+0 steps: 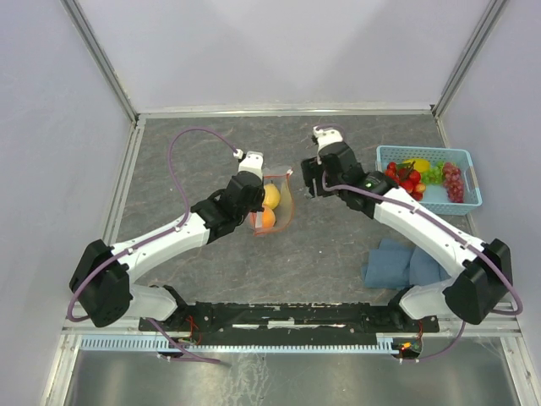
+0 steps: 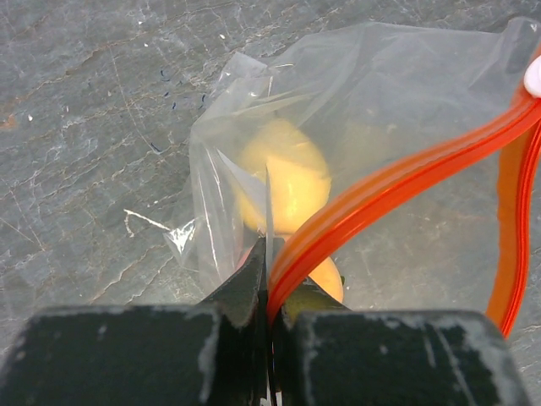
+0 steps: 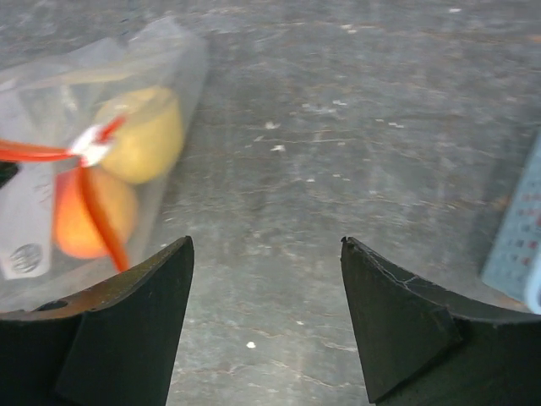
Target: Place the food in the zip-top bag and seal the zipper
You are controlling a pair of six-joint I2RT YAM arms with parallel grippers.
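Observation:
A clear bag [image 1: 282,211] with an orange zipper rim [image 2: 385,194] hangs from my left gripper [image 1: 260,210], which is shut on one edge of its mouth. Inside the bag are a yellow fruit [image 3: 147,135] and an orange fruit [image 3: 95,211]. A white slider [image 3: 90,147] sits on the zipper at the bag's right corner, and the mouth gapes. To the right of the bag my right gripper [image 1: 308,194] stands part open, apart from it. Only bare table shows between its fingers in the right wrist view.
A light blue basket [image 1: 475,179] with red fruit, grapes and other food stands at the right. Folded blue cloth [image 1: 389,267] lies at the front right. Bare table [image 1: 330,254] is free in the middle.

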